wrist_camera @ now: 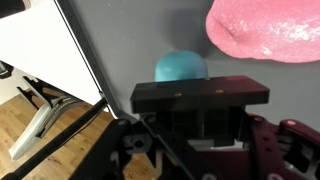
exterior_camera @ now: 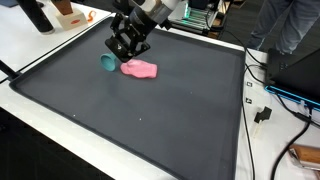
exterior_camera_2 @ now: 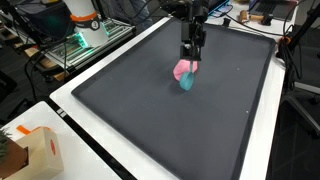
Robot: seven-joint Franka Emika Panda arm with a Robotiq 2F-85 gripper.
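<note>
A small teal cup [exterior_camera: 108, 63] is at the tip of my gripper [exterior_camera: 118, 54], near the far left of the dark board. My gripper [exterior_camera_2: 191, 60] appears shut on the cup; the hold itself is hard to make out. In the wrist view the teal cup [wrist_camera: 181, 66] shows just beyond the black fingers [wrist_camera: 200, 93], which hide part of it. Right beside it a pink, smooth-edged object [exterior_camera: 139, 69] lies on the board. It stands behind the teal cup [exterior_camera_2: 187, 83] in exterior view 2.
The dark board [exterior_camera: 150, 115] is bare across its middle and front, with a white border around it. Cables [exterior_camera: 245, 60] run past its right side. A wooden-sided box [exterior_camera_2: 38, 150] stands off the near left corner in exterior view 2.
</note>
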